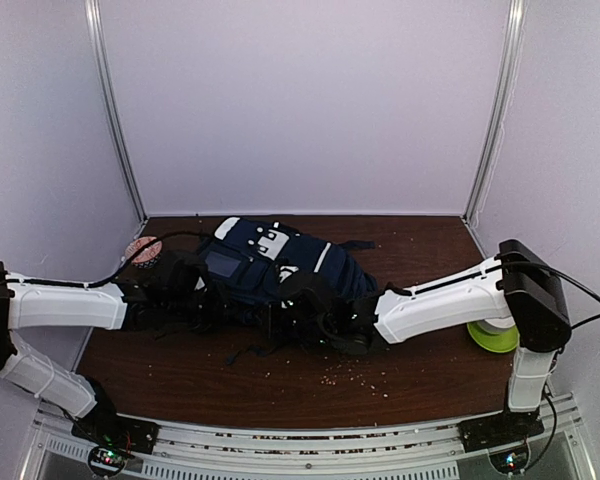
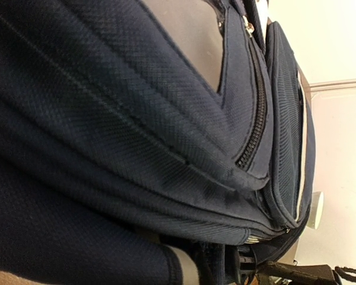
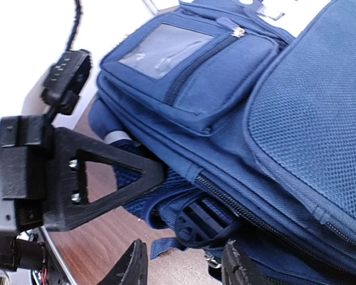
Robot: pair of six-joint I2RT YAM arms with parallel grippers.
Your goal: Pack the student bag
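Note:
The navy backpack lies on its back on the table, its white-trimmed front facing up. In the right wrist view its long side zipper runs toward the lower right, beside a black strap buckle. My left gripper is shut, its tip pressed against the bag's side near the zipper's end; whether fabric is pinched there is hidden. Below the buckle, my right gripper is open, with nothing held between its fingers. Bag fabric and a pocket zipper fill most of the left wrist view.
A green dish sits at the right, partly behind the right arm. At the far left is a pinkish round item. Small crumbs are scattered on the table, whose front part is otherwise clear.

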